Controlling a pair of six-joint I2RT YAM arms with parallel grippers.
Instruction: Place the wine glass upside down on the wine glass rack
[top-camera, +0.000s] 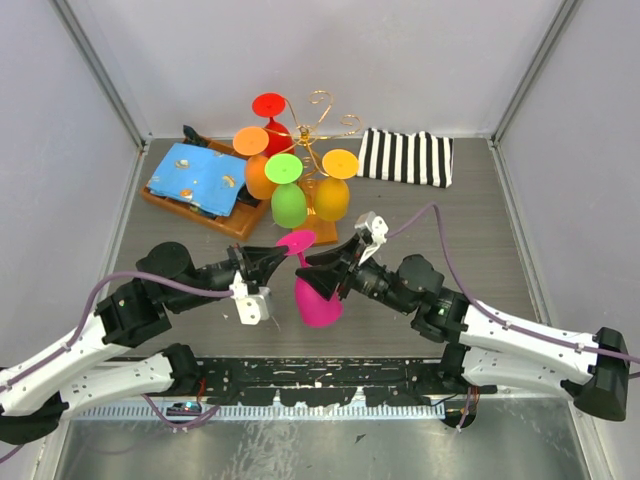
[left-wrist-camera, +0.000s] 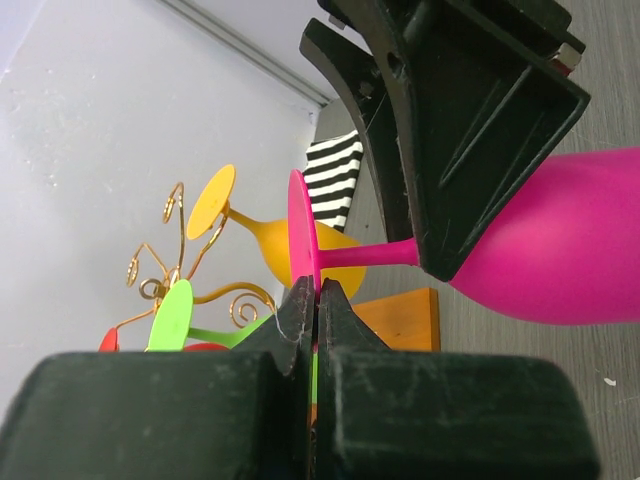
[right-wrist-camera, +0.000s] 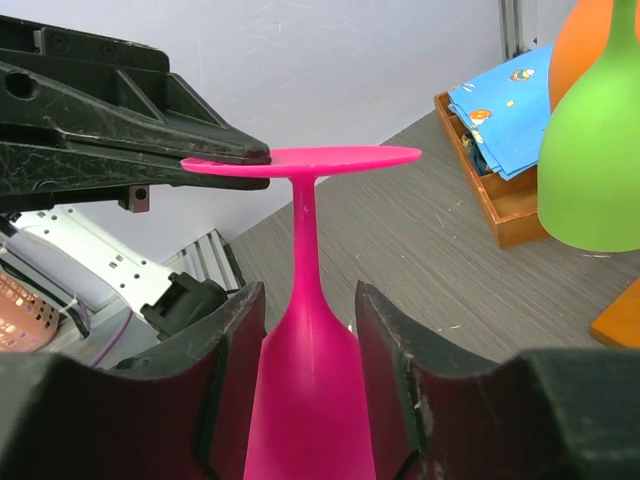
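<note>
A pink wine glass (top-camera: 318, 305) hangs upside down, base up, over the table. My left gripper is shut on the edge of its thin flat base (left-wrist-camera: 304, 225). Around the glass, where stem and bowl meet, stand the fingers of my right gripper, part open with one on each side; whether they touch it is hard to tell. The golden wine glass rack (top-camera: 305, 135) on its wooden foot (top-camera: 322, 222) holds red, orange, green (top-camera: 289, 205) and yellow (top-camera: 332, 200) glasses upside down. Some curled rack arms at the back and right are bare.
At the back left is a wooden box (top-camera: 160, 196) with a blue cloth (top-camera: 197, 178) over it. A black-and-white striped cloth (top-camera: 406, 157) lies at the back right. Open table (top-camera: 470, 240) spreads to the right of the rack.
</note>
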